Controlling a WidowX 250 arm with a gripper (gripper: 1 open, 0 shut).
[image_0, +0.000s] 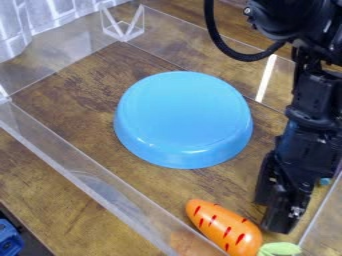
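The black gripper (287, 195) fills the right side of the camera view, low over the wooden floor of the clear-walled bin, just above and right of an orange toy carrot (223, 226) with red streaks and a pale green top (278, 249). A large light-blue round object (183, 117), like an upturned bowl or plate, lies left of the gripper, apart from it. Whether the fingers are open or shut is hard to make out against the dark body.
Clear plastic walls (94, 178) edge the work area, with a clear plastic bracket at the back. A small blue object (8, 239) sits outside at the lower left. The floor left of the blue object is clear.
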